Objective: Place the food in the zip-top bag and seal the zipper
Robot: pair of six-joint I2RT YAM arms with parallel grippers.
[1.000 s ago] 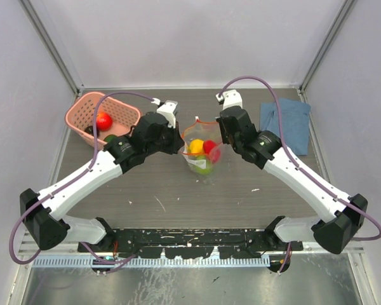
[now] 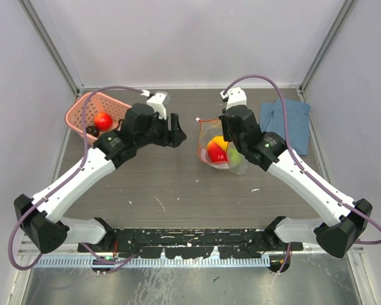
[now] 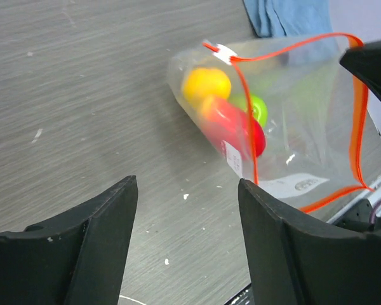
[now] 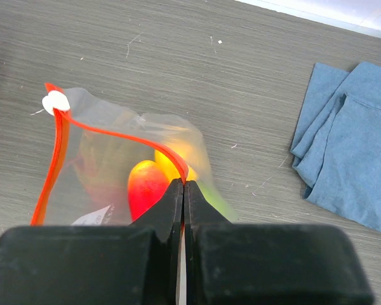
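The clear zip bag [image 2: 213, 149] with orange edging holds food: a yellow piece [image 3: 206, 82], a red piece [image 4: 146, 187] and a green piece [image 2: 235, 157]. My right gripper is shut on the bag's orange rim, holding it up. My left gripper stands open to the left of the bag, apart from it, with nothing between its fingers.
A pink basket [image 2: 76, 121] with a red item and darker ones sits at the back left, partly behind the left arm. A folded blue cloth [image 4: 343, 140] lies at the back right. The table front is clear.
My left gripper has left the bag's rim, moving left and opening. The bag's free side has swung and the food sits differently; the right gripper has barely moved.
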